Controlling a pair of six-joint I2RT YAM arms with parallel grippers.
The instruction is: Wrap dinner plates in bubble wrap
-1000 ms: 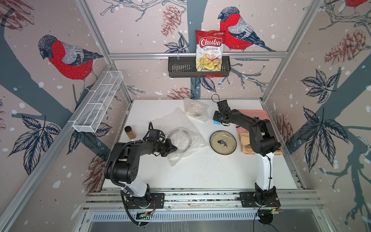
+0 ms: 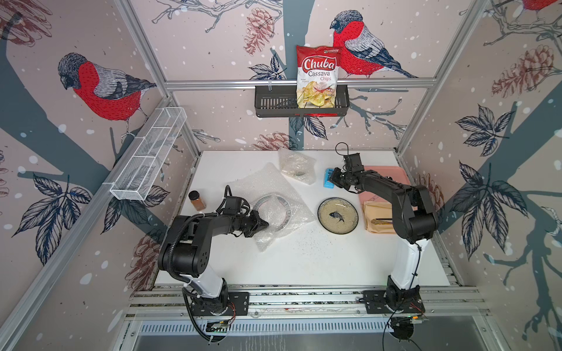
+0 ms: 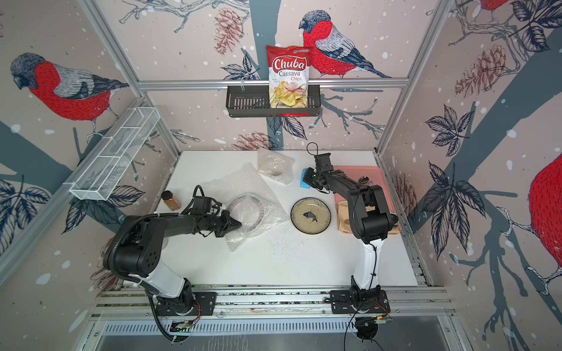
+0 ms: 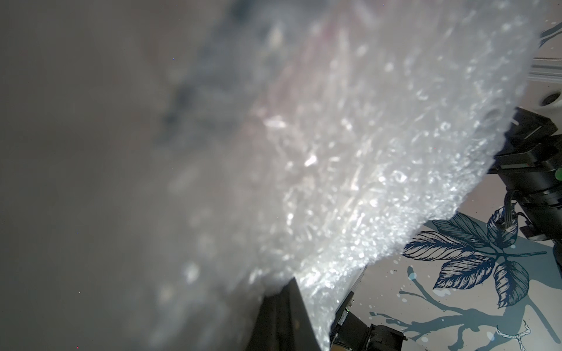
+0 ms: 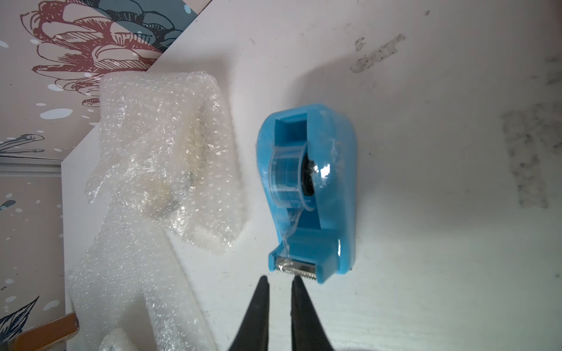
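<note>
A dinner plate (image 2: 284,206) with a patterned rim lies on a sheet of bubble wrap (image 2: 251,186) left of centre, with wrap also over part of it. My left gripper (image 2: 263,225) is shut at the plate's near-left side, its tips against the wrap; nothing shows clearly between them. A second plate (image 2: 345,221) with a dark fish lies bare to the right. Farther back stands a blue tape dispenser (image 5: 336,175). Before its toothed cutter, my right gripper is open, with an empty gap between its fingers. Tape on the dispenser's roll runs towards the cutter.
A bubble-wrapped bundle (image 2: 297,166) lies left of the dispenser. On the right are a pink mat (image 2: 393,172) and a tan cloth (image 2: 374,211), partly beneath my right arm. A brown-capped jar (image 2: 196,201) stands at far left. The front of the table is clear.
My right arm has shifted right, uncovering more of the blue dispenser, which seems to stay in place. My left arm, both plates and the bubble wrap look still.
</note>
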